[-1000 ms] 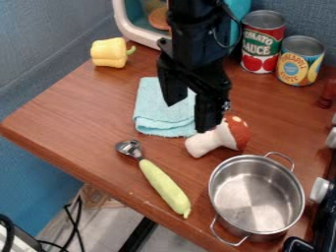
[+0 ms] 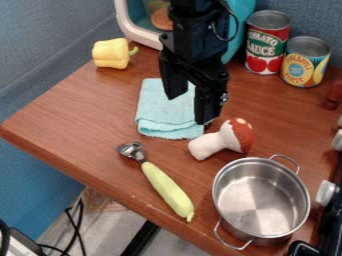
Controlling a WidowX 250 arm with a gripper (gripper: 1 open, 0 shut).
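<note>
My black gripper point(image 2: 211, 100) hangs over the light blue folded cloth point(image 2: 166, 120), a little above and left of the red-capped white mushroom point(image 2: 219, 140); whether it is open or shut is hard to tell. An ice cream scoop point(image 2: 132, 151) with a pale yellow-green handle lies at the front. A steel pot point(image 2: 261, 200) stands at right, and a yellow pepper point(image 2: 112, 54) lies at back left.
A tomato sauce can point(image 2: 265, 50) and a yellow-labelled can point(image 2: 305, 65) stand at back right, beside a teal bin point(image 2: 134, 20). The table's point(image 2: 74, 125) left part is otherwise clear.
My gripper has risen slightly from one second ago; the objects on the table stay where they were.
</note>
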